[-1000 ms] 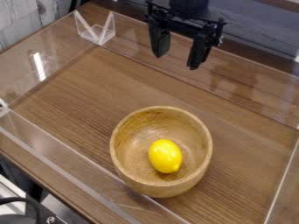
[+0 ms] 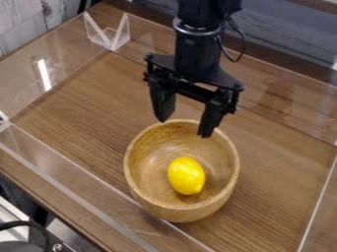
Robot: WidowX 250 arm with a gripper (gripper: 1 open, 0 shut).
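A yellow oval object (image 2: 186, 175), like a lemon or egg, lies inside a round wooden bowl (image 2: 148, 197) in the lower middle of the camera view. My black gripper (image 2: 186, 122) hangs just above the bowl's back rim, open with its two fingers apart and nothing seen between them.
The bowl stands on a wooden surface (image 2: 73, 108) with clear room to the left and right. A clear plastic V-shaped object (image 2: 108, 30) is at the back left. A dark cable shows at the bottom left corner.
My gripper has come forward from the back of the view, down toward the bowl. The bowl and yellow object have not moved.
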